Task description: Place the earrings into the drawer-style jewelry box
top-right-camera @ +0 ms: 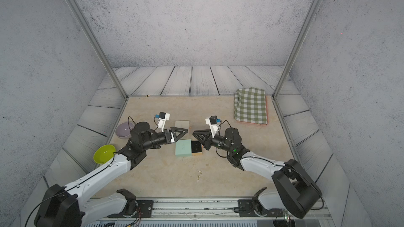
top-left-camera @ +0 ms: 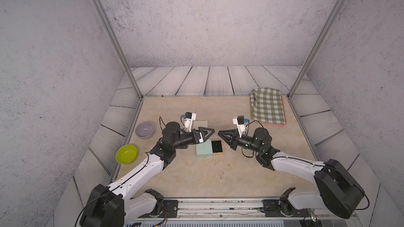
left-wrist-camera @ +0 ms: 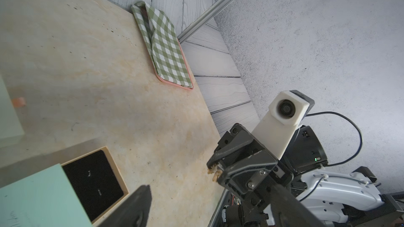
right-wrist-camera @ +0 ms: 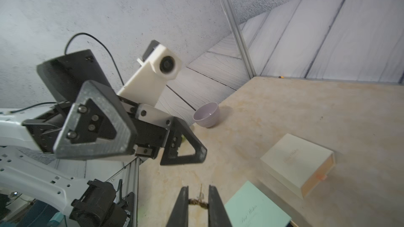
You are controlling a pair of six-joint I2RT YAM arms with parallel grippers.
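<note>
A gold earring (right-wrist-camera: 198, 203) is pinched between the fingertips of my right gripper, which is shut on it above the table. The same earring (left-wrist-camera: 215, 172) shows at that gripper's tips in the left wrist view. Facing it across a gap, my left gripper (top-left-camera: 213, 130) stands open and empty, its fingers (left-wrist-camera: 141, 206) wide apart. Below them lies the mint jewelry box (top-left-camera: 204, 148), its drawer (top-left-camera: 216, 147) pulled out to the right. Two small pale marks show on the drawer's black insert (left-wrist-camera: 93, 180); what they are I cannot tell. Small gold pieces (top-left-camera: 221, 178) lie on the table in front.
Behind the mint box sits a cream box (right-wrist-camera: 298, 162). A purple bowl (top-left-camera: 144, 129) and a green bowl (top-left-camera: 126, 154) stand at the left. Checkered cloth (top-left-camera: 267, 105) lies at the back right. The table's right front is clear.
</note>
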